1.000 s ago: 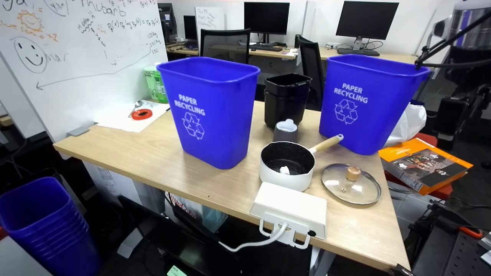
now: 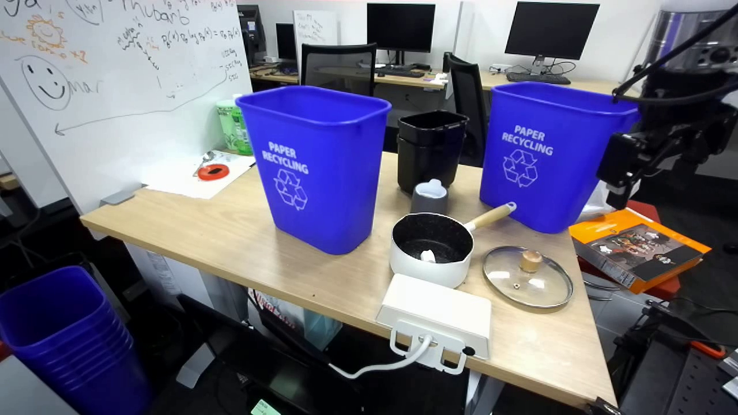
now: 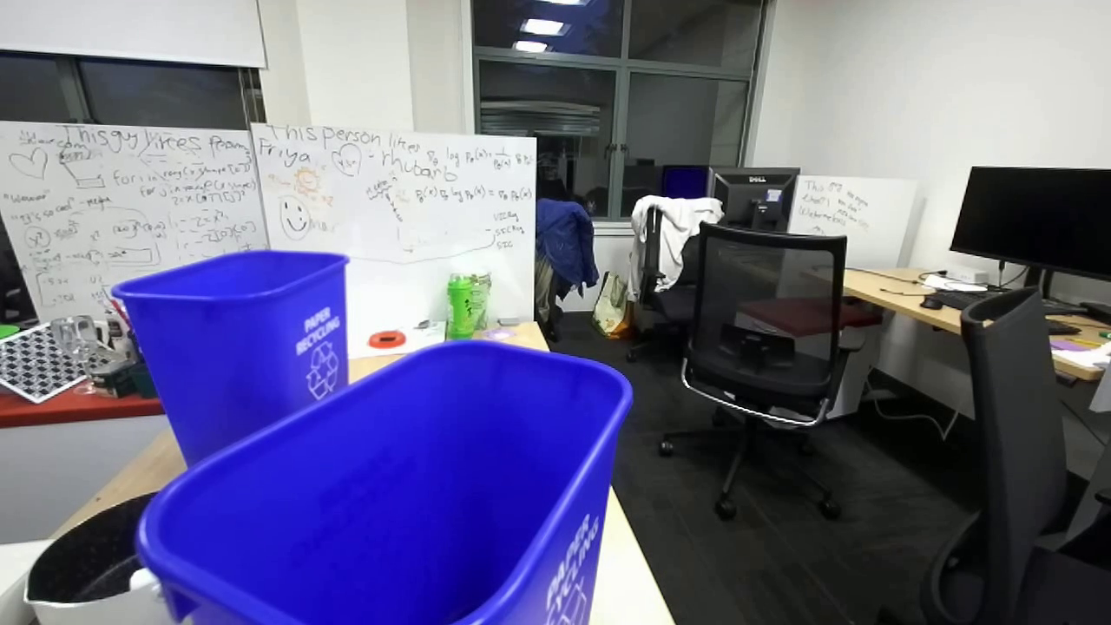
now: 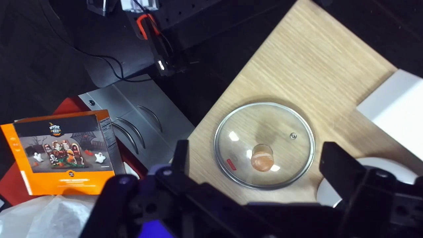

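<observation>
My gripper is open, its black fingers (image 4: 332, 160) wide apart with nothing held between them. In the wrist view the glass lid (image 4: 273, 119), with its wooden knob (image 4: 262, 162), shows in the gap, lower down on the table. Exterior view 1 has the gripper (image 2: 617, 190) at the right, above the orange box and beside a blue bin. Left of the lid stands the white saucepan (image 2: 422, 271), dark inside, with a wooden handle (image 2: 492, 217). A small white object (image 2: 428, 256) lies in the pan.
Two blue recycling bins (image 2: 325, 173) (image 2: 546, 162) stand tall on the table. A black bin (image 2: 430, 155) and a grey cup (image 2: 429, 199) are between them. A white appliance (image 2: 436, 311) sits at the front edge; the orange box (image 2: 640, 249) lies beyond the right edge.
In exterior view 1 the arm and gripper have moved left, closer to the right-hand blue bin, and now hide much of the white bag. The lid, pan and bins have stayed put.
</observation>
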